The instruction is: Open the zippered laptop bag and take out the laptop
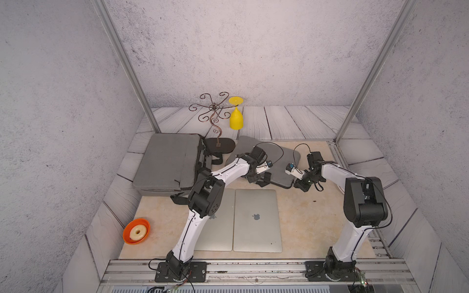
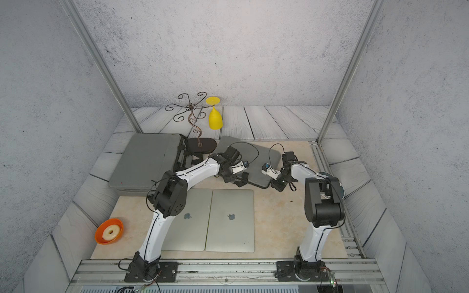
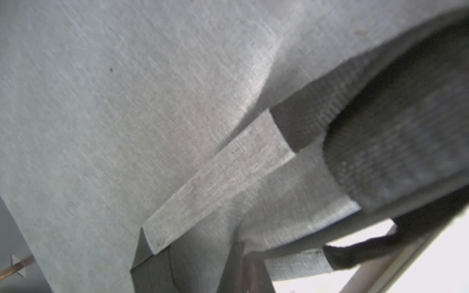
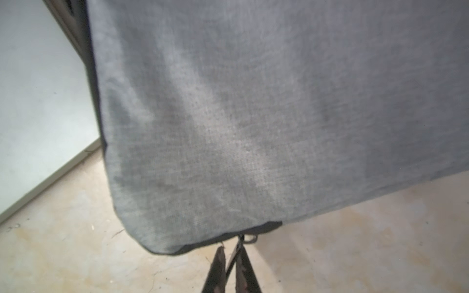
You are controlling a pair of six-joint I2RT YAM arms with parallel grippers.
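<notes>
The grey laptop bag (image 1: pixel 278 163) lies flat at the table's back middle, its front corner turned to the right. Along its near edge, the left gripper is shut, tips against the cloth by the handle strap (image 3: pixel 219 180); whether fabric is pinched there is unclear. My right gripper is just off the bag's dark-trimmed corner edge, shut to a narrow gap. A small metal zipper pull (image 4: pixel 250 239) hangs from that edge at its fingertips, and a thin dark strip crosses between them without looking gripped. Inside the bag nothing shows.
Two silver laptops, one bare here (image 1: pixel 257 222), lie in front of the bag. A big grey case (image 1: pixel 168 161) stands left, beside a metal stand (image 1: pixel 218 144) with a yellow goblet (image 1: pixel 236 119). An orange bowl (image 1: pixel 128 233) sits front left. Front right is clear.
</notes>
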